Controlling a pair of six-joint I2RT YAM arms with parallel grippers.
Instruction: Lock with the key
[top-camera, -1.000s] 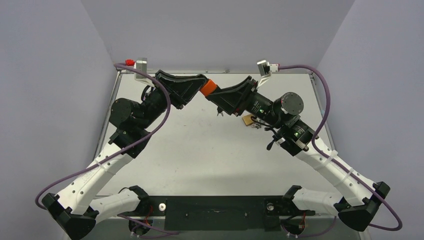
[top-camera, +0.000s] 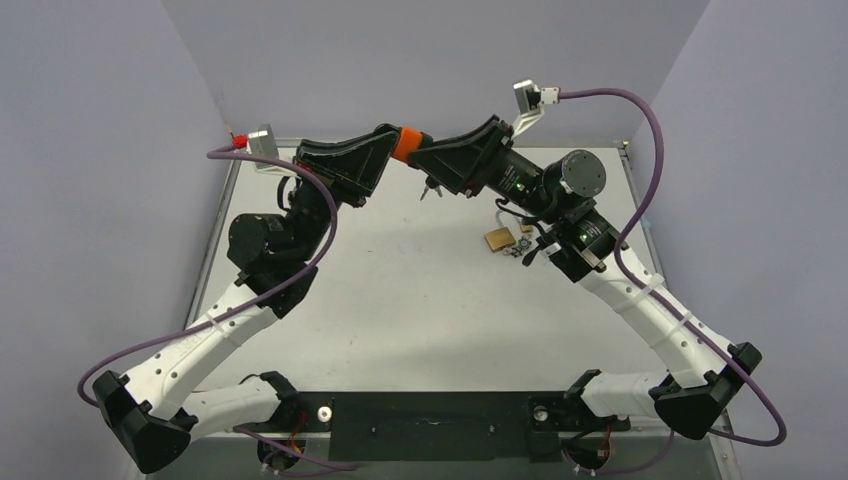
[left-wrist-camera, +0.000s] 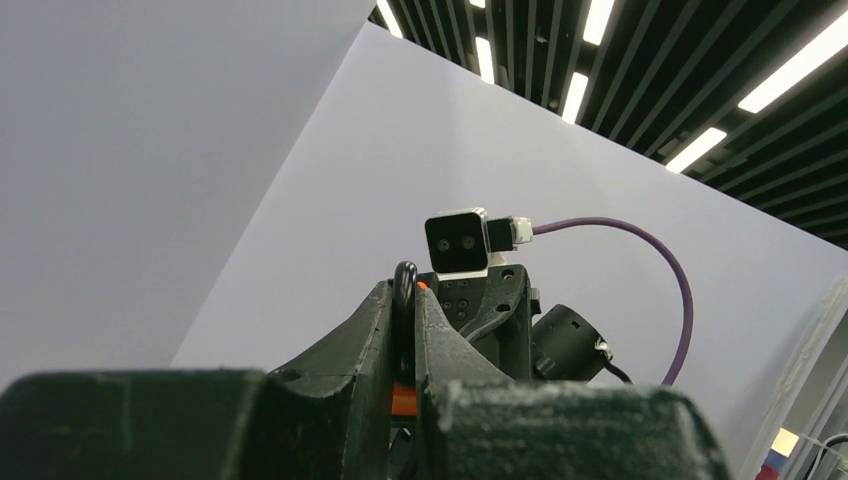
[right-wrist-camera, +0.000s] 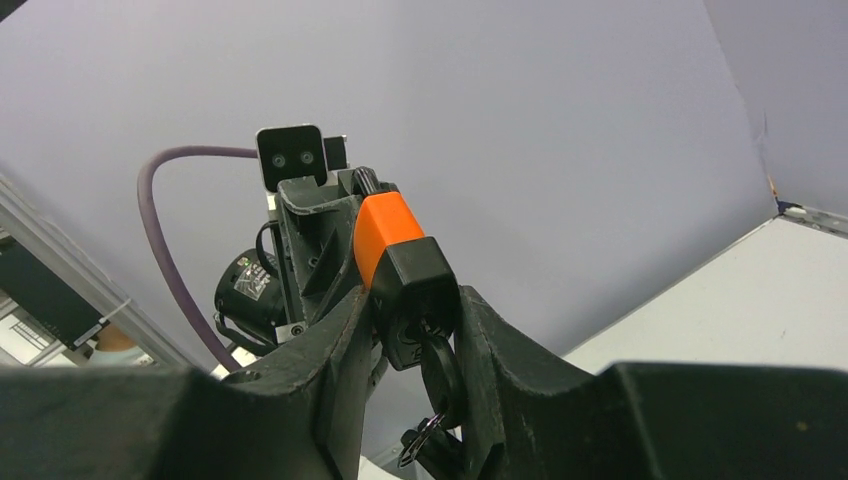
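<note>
An orange and black padlock (top-camera: 407, 145) is held in the air between the two arms. My left gripper (top-camera: 391, 132) is shut on its black shackle (left-wrist-camera: 404, 310), which stands up between the fingers in the left wrist view. In the right wrist view, the orange body (right-wrist-camera: 385, 230) ends in a black base (right-wrist-camera: 415, 290). A black-headed key (right-wrist-camera: 441, 370) meets the keyhole there, and my right gripper is shut on its head. From that head hangs a ring (right-wrist-camera: 417, 440) with more dark keys. How deep the key sits is hidden.
On the white table, under the right arm, lie a brass padlock (top-camera: 500, 239) and several small metal pieces (top-camera: 521, 246). The rest of the table (top-camera: 420, 300) is clear. Purple cables (top-camera: 655, 170) loop around both arms.
Both grippers have moved toward the far side and a little left, carrying the orange padlock with them. The dangling keys went along. Both holds look the same.
</note>
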